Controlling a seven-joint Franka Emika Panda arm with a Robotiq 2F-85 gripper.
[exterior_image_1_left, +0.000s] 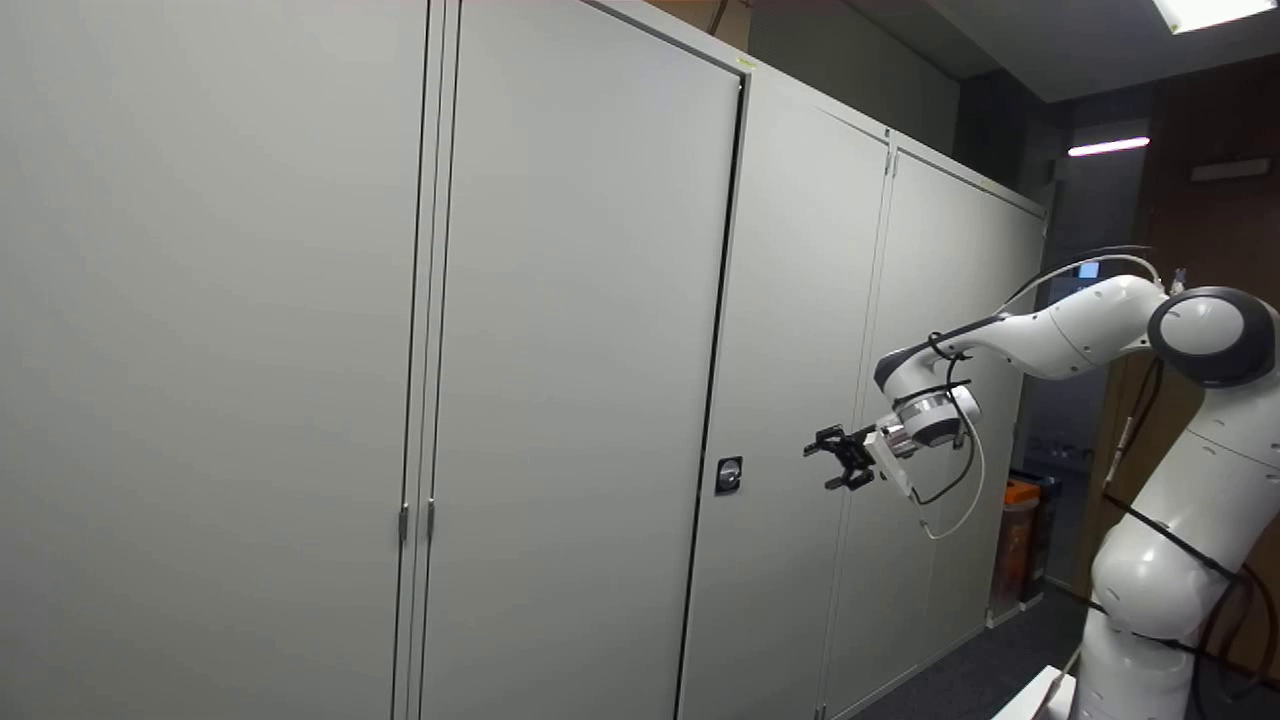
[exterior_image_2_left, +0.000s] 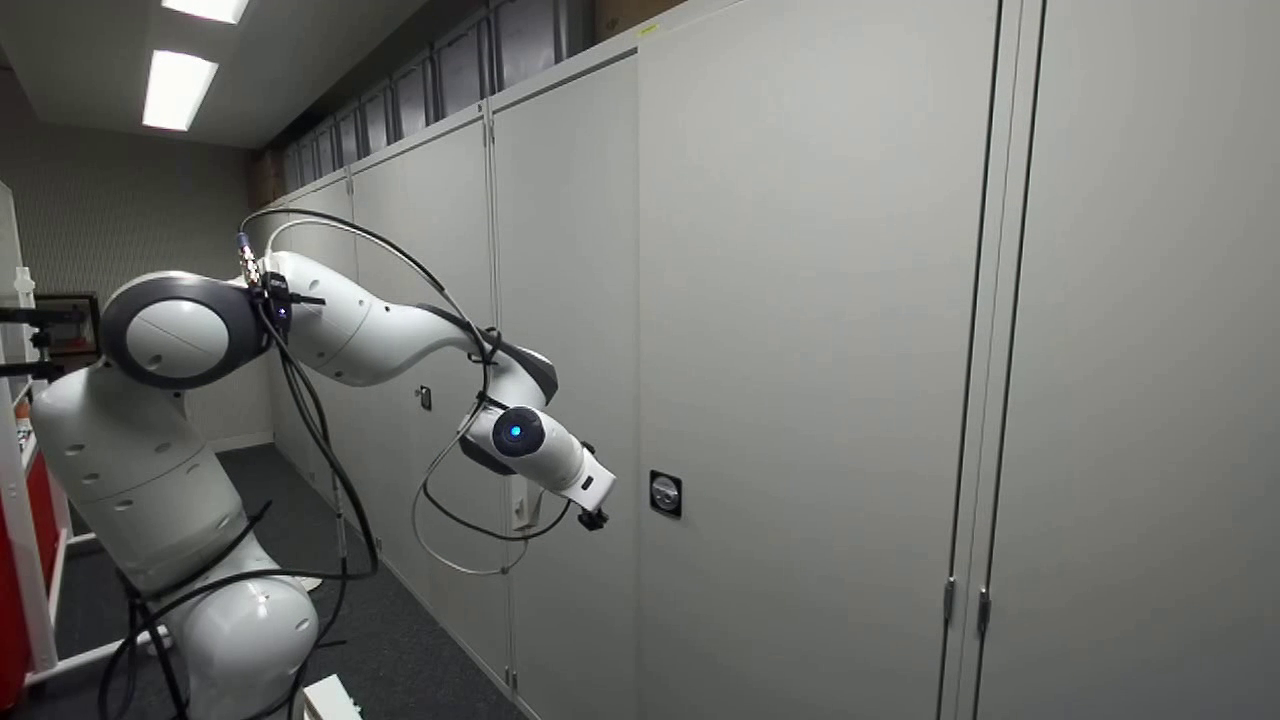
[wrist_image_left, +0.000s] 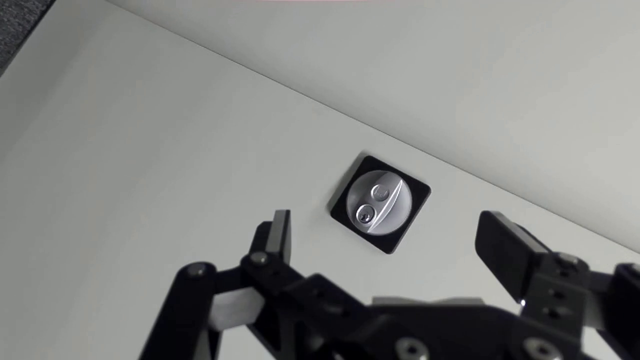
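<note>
A round silver turn-knob lock (wrist_image_left: 379, 203) with a keyhole and a raised ridge sits in a black square plate on a pale grey cabinet door (wrist_image_left: 198, 156). The ridge runs diagonally in the wrist view. My gripper is open and empty, its black fingers spread wide to either side of the lock in that view. In exterior view 1 the gripper (exterior_image_1_left: 825, 466) hangs to the right of the lock (exterior_image_1_left: 728, 475), clear of the door. Exterior view 2 shows the lock (exterior_image_2_left: 666, 493) just right of the wrist, with most of the gripper hidden.
Tall cabinet doors (exterior_image_1_left: 576, 360) form a flat wall and stand closed. Hinges (exterior_image_1_left: 431, 518) show at a seam further left. An orange-topped bin (exterior_image_1_left: 1015, 516) stands past the cabinets. Loose cables (exterior_image_2_left: 420, 528) hang from the arm. Space before the doors is free.
</note>
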